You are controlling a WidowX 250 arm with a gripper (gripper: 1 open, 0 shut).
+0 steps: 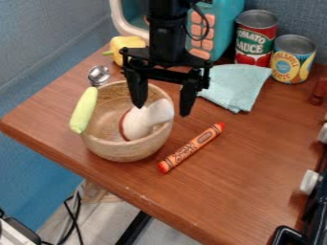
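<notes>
My black gripper hangs over a wooden bowl, its two fingers apart, one above the bowl and one just to its right. In the bowl lies a white object with a red-brown side, below the fingers; I cannot tell if they touch it. A pale green corn-like piece leans on the bowl's left rim, and a metal spoon sticks up at the back. An orange crayon-like stick lies to the right of the bowl.
Behind stand a red sauce can, a yellow can, a teal toy and a yellow object. A light cloth lies at the back. Black gear lines the right edge. The table's right middle is clear.
</notes>
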